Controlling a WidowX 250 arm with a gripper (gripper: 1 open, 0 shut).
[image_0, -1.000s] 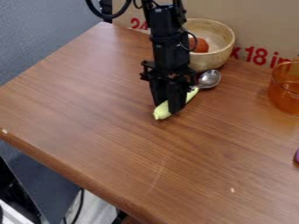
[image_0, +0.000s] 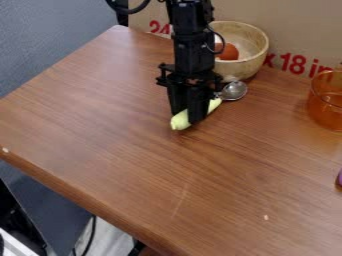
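My black gripper (image_0: 190, 108) is low over the middle back of the wooden table, its fingers around a pale yellow-green elongated item (image_0: 179, 122), which lies diagonally just in front of a metal spoon (image_0: 234, 90). The fingers cover the middle of the item, so whether they are shut on it is hard to tell.
A pale wooden bowl (image_0: 251, 44) with an orange-brown round object (image_0: 229, 52) stands behind the gripper. An orange glass (image_0: 325, 105) stands at right, with a small purple item (image_0: 338, 179) at the right edge. The table's left and front are clear.
My gripper has shifted slightly left and up in the view, and the pale item has moved slightly with it.
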